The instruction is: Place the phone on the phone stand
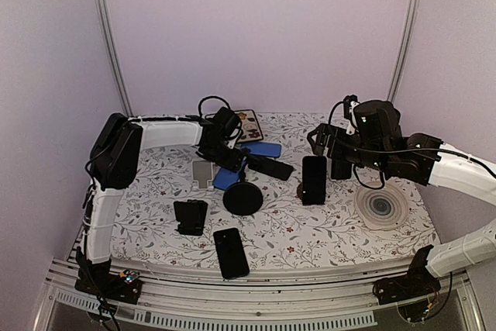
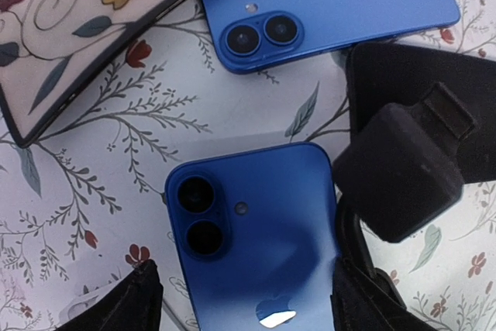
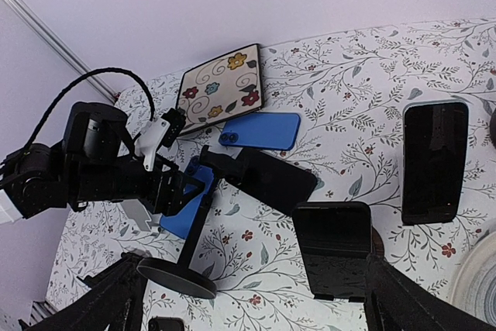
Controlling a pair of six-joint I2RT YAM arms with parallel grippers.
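A blue phone with two camera lenses lies below my left gripper. Its sides run between the two fingers, with a gap showing at the left one; the gripper is open. A black stand with a round disc, a slim pole and a blocky head is right beside this phone. Behind, a second blue phone lies flat. Other stands are a white one, a folded black one and a black plate on a round base. My right gripper hangs open and empty over the right side.
Black phones lie near the front edge and beside the left arm's work area. Farther right are an upright-looking black slab and a translucent round dish. A flowered board sits at the back. Front right is clear.
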